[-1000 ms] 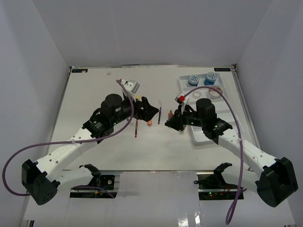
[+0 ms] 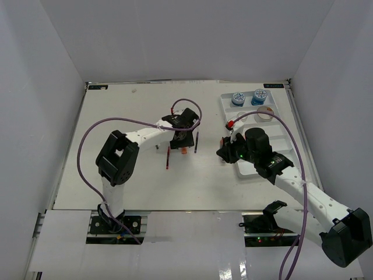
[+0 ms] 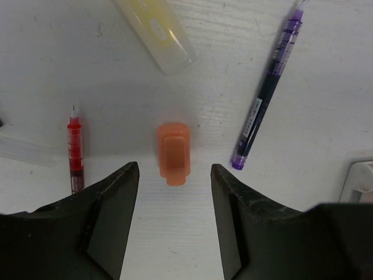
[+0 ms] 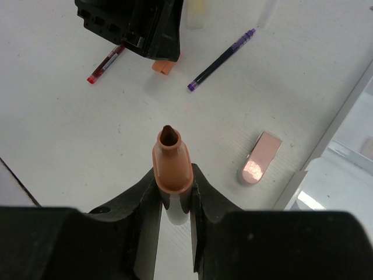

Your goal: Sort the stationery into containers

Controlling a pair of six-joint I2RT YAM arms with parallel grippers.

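Note:
My left gripper stands open above a small orange object [image 3: 173,151] lying on the table. Beside it are a red pen [image 3: 76,146], a purple-black pen [image 3: 262,99] and a translucent yellow item [image 3: 160,35]. My right gripper is shut on an orange bottle-like item [image 4: 171,160], held upright near the white organizer. A pink block [image 4: 261,156] lies on the table below it, beside the organizer.
The white organizer [image 2: 226,105] at the right holds two blue round items [image 2: 259,96] and tape rolls [image 2: 264,114]. The left and front of the table [image 2: 111,186] are clear.
My left arm has swung in and rightward over the small items. My right gripper has moved a little right toward the organizer with the orange item.

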